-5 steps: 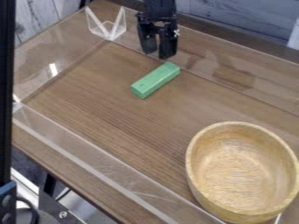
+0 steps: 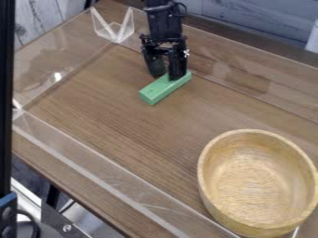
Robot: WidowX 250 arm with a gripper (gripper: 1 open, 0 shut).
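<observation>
A black gripper hangs from the top of the camera view, low over the upper end of a green block that lies diagonally on the wooden table. The gripper's fingers are dark and small, open around or just above the block's far end; whether they touch it is hard to tell.
A large light wooden bowl sits at the lower right. A clear plastic object stands at the upper left, near the table's edge. The left and middle of the table are mostly bare.
The gripper has come down and toward the viewer, from behind the green block to over its upper end. The block looks unmoved.
</observation>
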